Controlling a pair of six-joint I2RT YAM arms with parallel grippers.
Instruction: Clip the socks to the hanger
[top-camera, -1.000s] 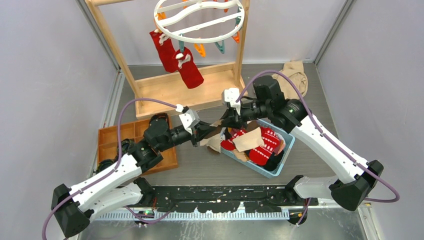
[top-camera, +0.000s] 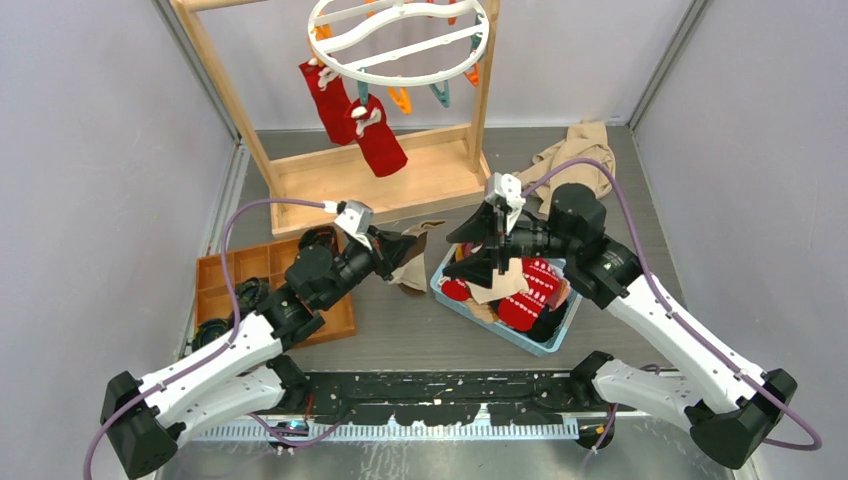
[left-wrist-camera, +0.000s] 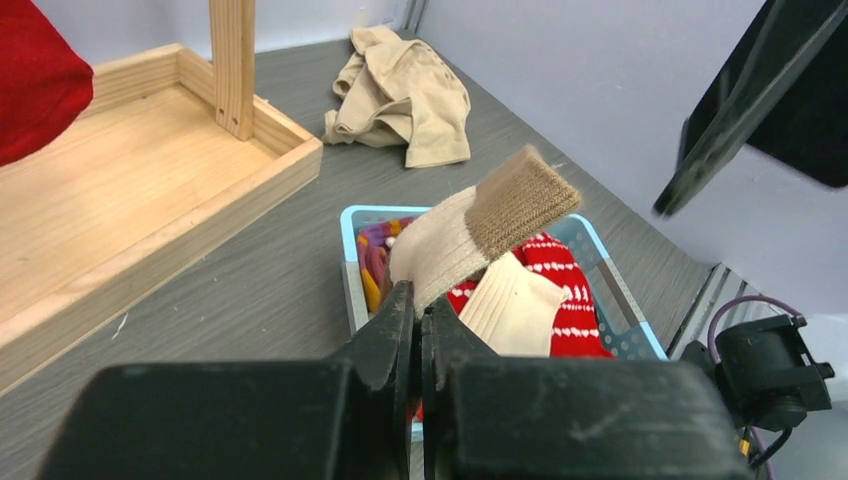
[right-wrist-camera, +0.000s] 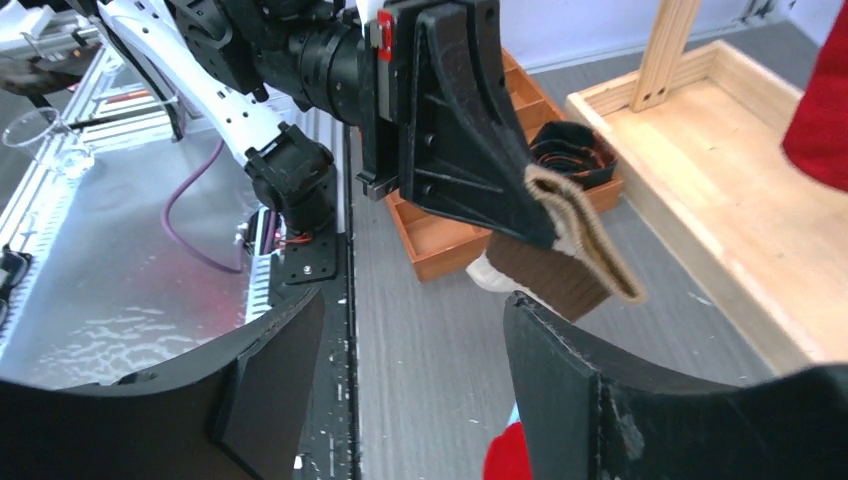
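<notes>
A beige sock with a brown band (left-wrist-camera: 470, 230) is pinched in my left gripper, which is shut on it. In the top view this sock (top-camera: 412, 268) hangs down from the left fingertips, left of the sock basket. My right gripper (top-camera: 472, 256) stands open above the basket's left side; in the right wrist view nothing lies between its fingers, and the sock (right-wrist-camera: 555, 270) is beyond them. The white round hanger (top-camera: 455, 75) is at the top, with orange and teal clips (top-camera: 400, 98) below it. Two red socks (top-camera: 380, 140) hang from its left side.
The blue basket (top-camera: 535, 345) holds several red, beige and dark socks. Behind it lies a crumpled beige cloth (top-camera: 570, 150). A wooden tray base (top-camera: 370, 180) stands under the hanger. The orange divided box (top-camera: 250, 265) is at left.
The right gripper has drawn away to the right from the left gripper and the sock, and opened. The sock stays with the left gripper, which has shifted slightly left.
</notes>
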